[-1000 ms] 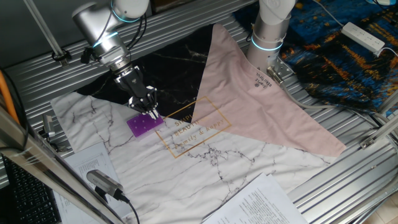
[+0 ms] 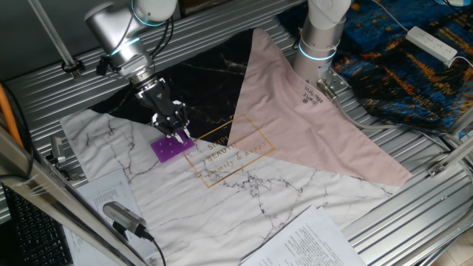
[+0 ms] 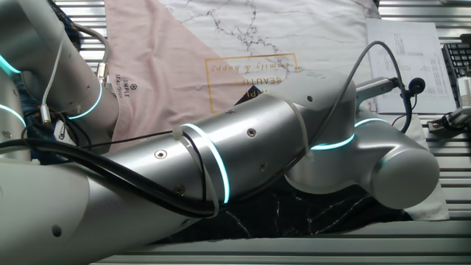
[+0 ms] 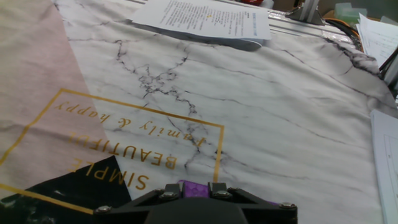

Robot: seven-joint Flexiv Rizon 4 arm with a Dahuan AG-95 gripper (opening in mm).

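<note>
A flat purple block (image 2: 170, 150) with small pale dots lies on the marble-patterned cloth (image 2: 140, 199), left of the gold-printed frame. My gripper (image 2: 182, 136) points down at the block's upper right edge, its fingertips parted. In the wrist view, part of the purple block (image 4: 196, 189) shows in the gap between the gripper's fingers (image 4: 170, 191); most of the block is hidden behind the gripper. Whether the fingers touch it cannot be told. Exterior view 2 shows the arm (image 3: 250, 132), which hides the block and the gripper.
Printed sheets (image 2: 307, 240) lie at the cloth's front edge, and more paper (image 2: 111, 196) at the left. A grey device on a cable (image 2: 124, 216) stands near the metal post. The arm's base (image 2: 319, 44) rises behind the pink area. Mid-cloth is clear.
The gripper's fingertips were close together over the block's edge before; now they stand wider apart. The arm and the purple block look unmoved.
</note>
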